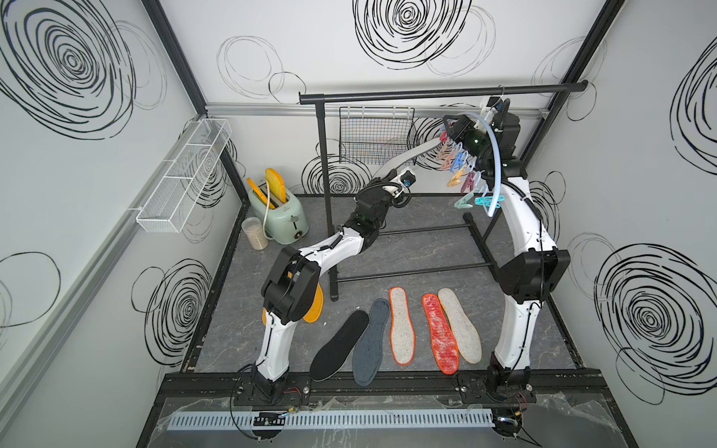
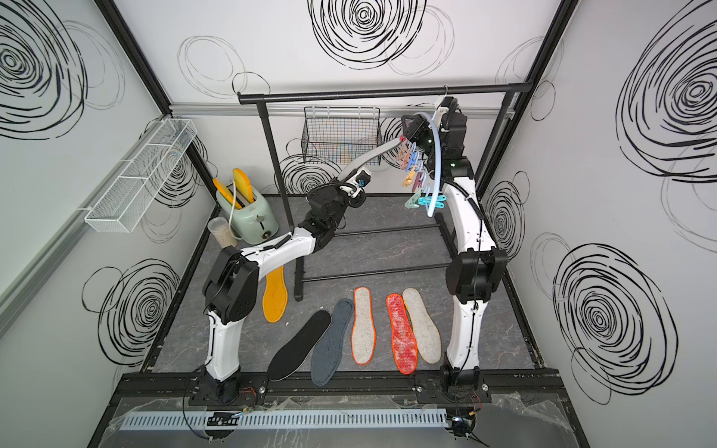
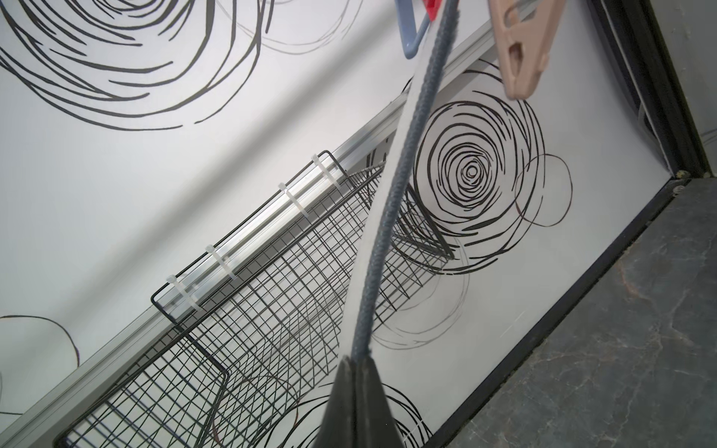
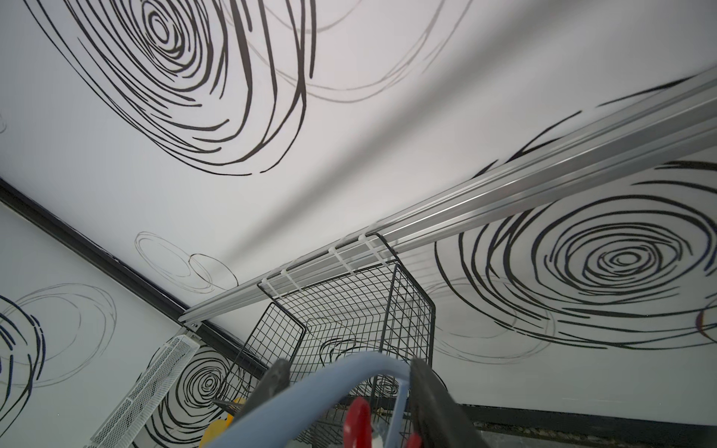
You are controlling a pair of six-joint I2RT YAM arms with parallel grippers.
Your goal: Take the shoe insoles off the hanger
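A grey insole, seen edge-on, stretches from red and pastel clips at the hanger down to my left gripper, which is shut on its end. The light blue hanger hangs at the rail's right, its clips bunched beside it. My right gripper is shut on the red clip at the hanger's end, high by the rail. Several loose insoles lie on the table front, among them black, red and yellow ones.
A black rail rack spans the back. A wire basket hangs on the back wall, a white one on the left. A mint toaster with yellow insoles and a jar stand back left.
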